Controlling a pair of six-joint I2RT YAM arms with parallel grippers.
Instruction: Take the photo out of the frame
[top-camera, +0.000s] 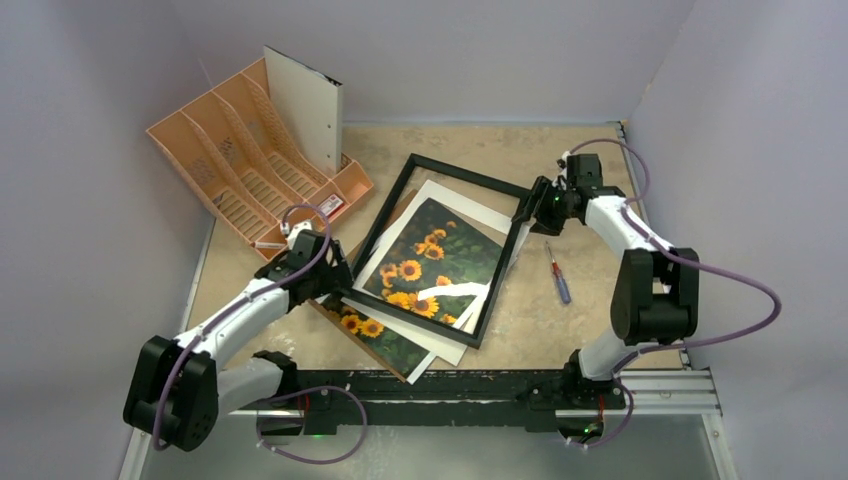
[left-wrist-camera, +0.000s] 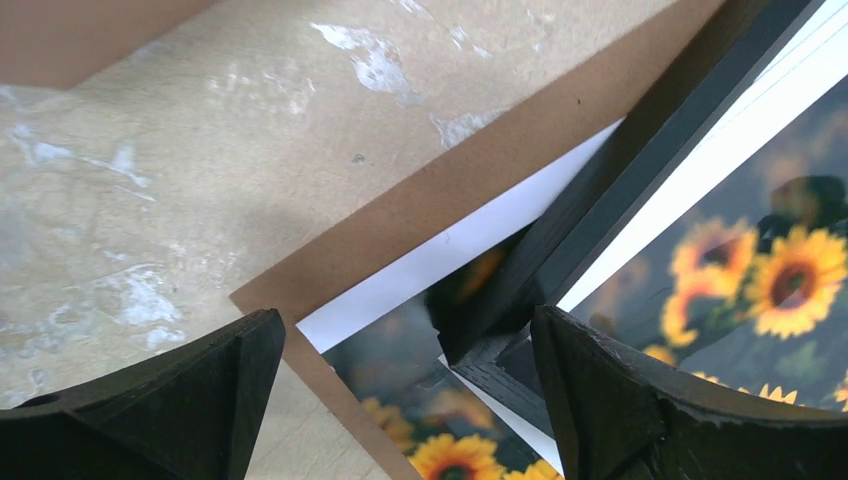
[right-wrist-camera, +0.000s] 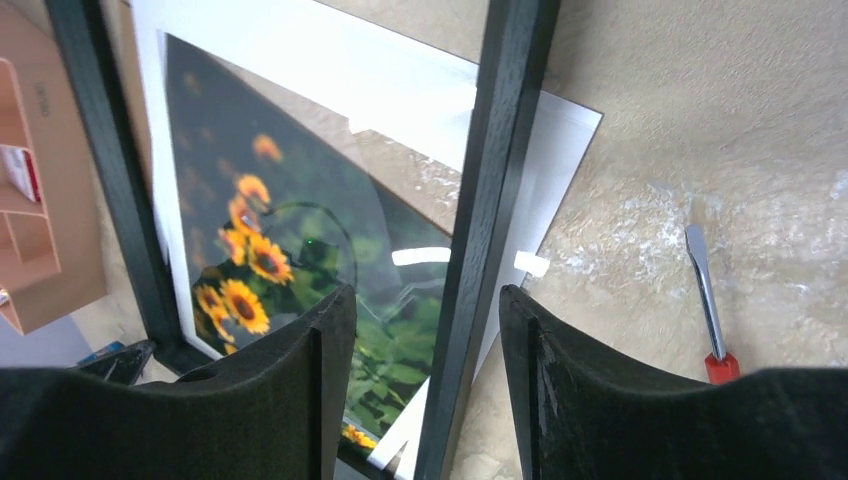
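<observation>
The black frame (top-camera: 487, 318) lies askew in the middle of the table. Inside its outline shows a sunflower photo (top-camera: 440, 255) with white sheet edges around it; a second sunflower print (top-camera: 385, 340) pokes out at the lower left on a brown board (left-wrist-camera: 400, 220). My left gripper is open at the frame's lower-left corner, which appears between its fingers, nearer the right one. On the right side, my right gripper has its fingers apart, one to each side of the frame's right bar as seen from the wrist. Whether they touch it cannot be told.
A screwdriver (top-camera: 560, 280) with a red and blue handle lies right of the frame. At the back left stand an orange rack (top-camera: 230, 150) and an upright white panel (top-camera: 305, 110). Bare table (top-camera: 590, 330) extends at the right.
</observation>
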